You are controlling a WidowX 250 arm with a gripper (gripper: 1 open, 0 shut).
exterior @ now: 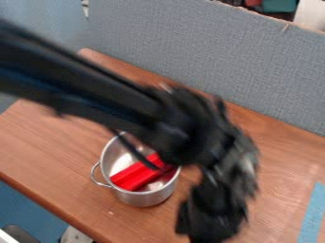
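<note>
A silver pot (150,196) with side handles stands on the wooden table (51,142). Inside it lies a red object (133,177) on a pale bottom. My black arm and gripper (210,214) are motion-blurred, reaching in from the upper left over the pot and down along its right side. The fingers are too blurred to show their state, and they hide part of the pot.
A grey padded panel (216,57) borders the back of the table. Blue tape (311,214) is at the right. The table is clear at left and right.
</note>
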